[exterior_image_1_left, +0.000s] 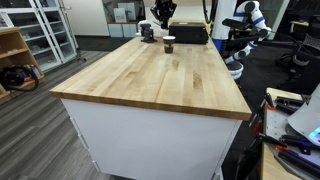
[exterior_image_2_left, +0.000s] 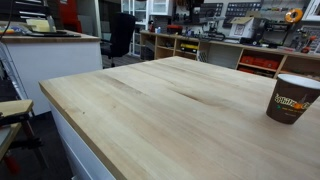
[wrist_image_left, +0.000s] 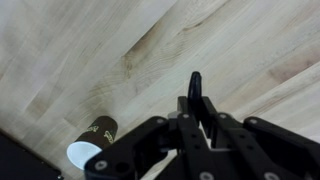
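Observation:
In the wrist view my gripper looks shut on a small, slim dark object (wrist_image_left: 195, 82) that sticks out past its fingers. What this object is cannot be made out. Bare wooden tabletop lies below it. A brown paper cup with a white rim (wrist_image_left: 88, 148) shows at the lower left of that view, apart from the gripper. Exterior view 1 has the cup (exterior_image_1_left: 168, 47) standing upright toward the far end of the table, with the gripper (exterior_image_1_left: 163, 22) small and dark above it. The cup (exterior_image_2_left: 288, 100) is at the right in exterior view 2, where the gripper is out of sight.
The wooden table (exterior_image_1_left: 150, 80) is clear in front of the cup. A black case (exterior_image_1_left: 190, 32) stands behind its far end. Shelves and a workbench (exterior_image_2_left: 225, 50) line the room's back, away from the table.

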